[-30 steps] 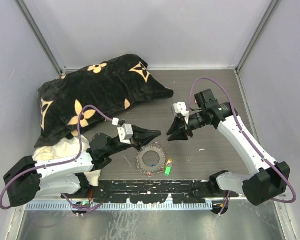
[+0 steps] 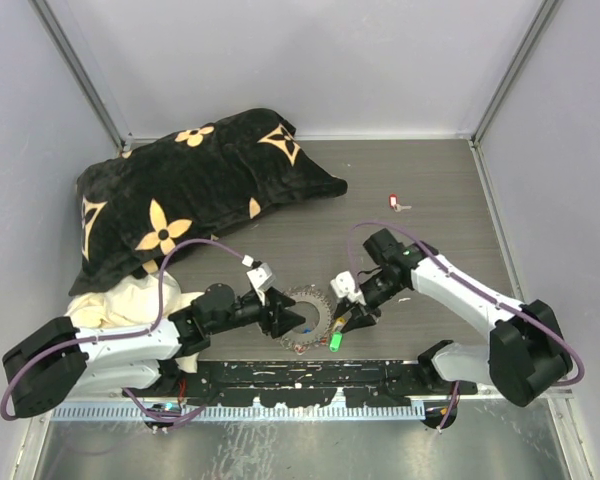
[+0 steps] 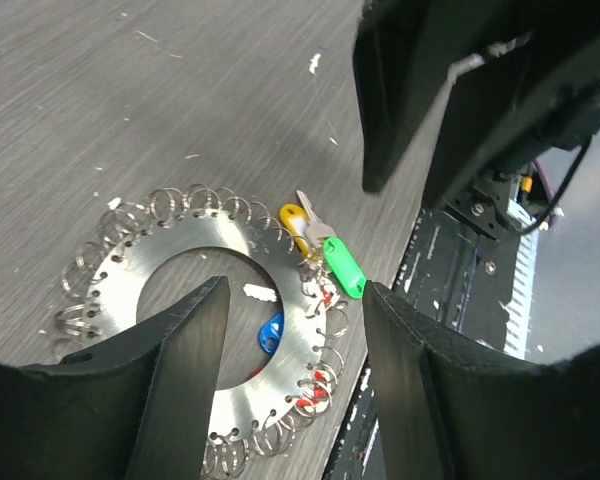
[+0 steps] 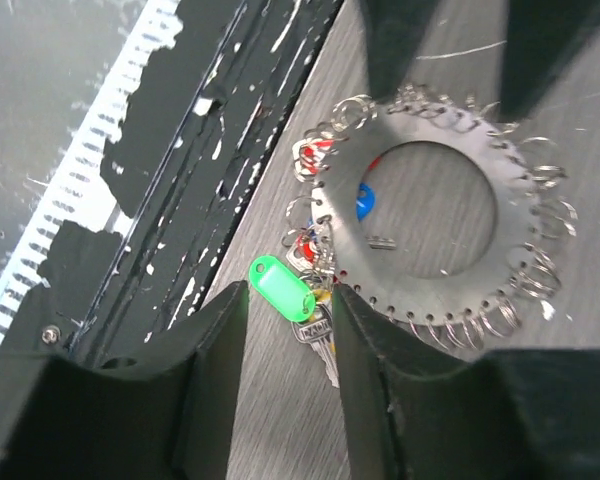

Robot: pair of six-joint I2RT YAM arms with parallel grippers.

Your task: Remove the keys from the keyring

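The keyring, a toothed metal plate [image 3: 125, 285] with small rings round its rim, lies flat on the grey table. On it hang keys with green [image 3: 342, 267], yellow [image 3: 295, 226], blue [image 3: 271, 333] and red tags [image 4: 315, 151]; a silver key [image 4: 320, 343] points outward beside the green one. My left gripper [image 2: 285, 321] is low over the plate's left side, fingers apart, nothing visible between them. My right gripper [image 2: 350, 311] hangs just above the green-tagged keys, fingers apart, nothing visible between them.
A black patterned cushion [image 2: 180, 190] and cream cloth [image 2: 115, 310] lie at the left. A small red-tagged key [image 2: 394, 203] lies at the upper right. The black table edge [image 2: 250, 375] runs just in front of the keyring. The upper middle is clear.
Both grippers have come down toward the keyring; the right one has moved down and leftward, the left one slightly down. The keyring appears unmoved.
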